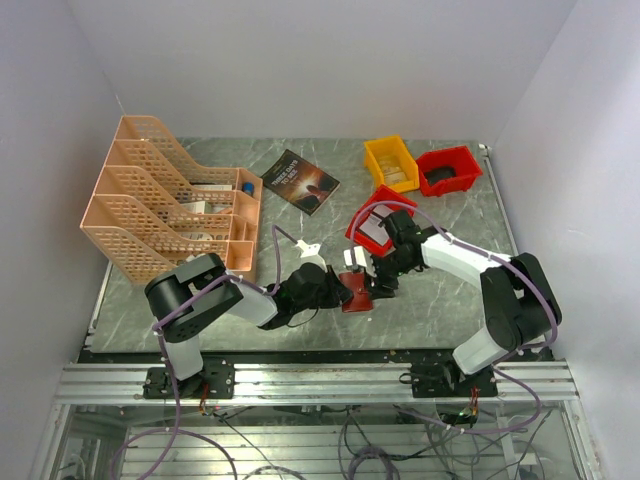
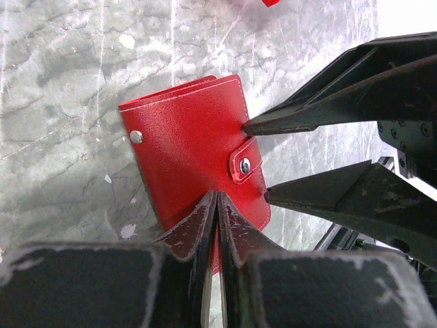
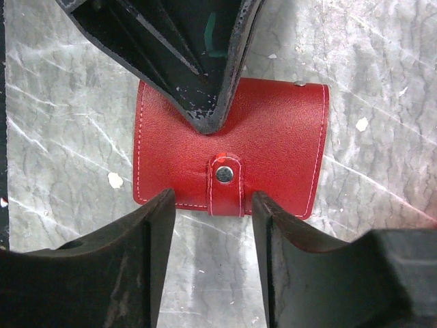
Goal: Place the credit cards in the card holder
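Observation:
The red leather card holder [image 1: 356, 302] lies closed on the grey surface between both grippers, its snap strap [image 3: 225, 188] fastened. My left gripper is shut, its fingertips on top of the holder. My right gripper is open over the holder, its two fingers apart either side of the snap strap; in the left wrist view its black fingers reach over the holder's strap side. No credit card can be clearly made out.
A red tray [image 1: 375, 229] sits just behind the holder, with yellow [image 1: 395, 140] and red [image 1: 460, 180] bins farther back. A magazine [image 1: 300, 180] lies at the back; a peach organiser [image 1: 140, 230] fills the left.

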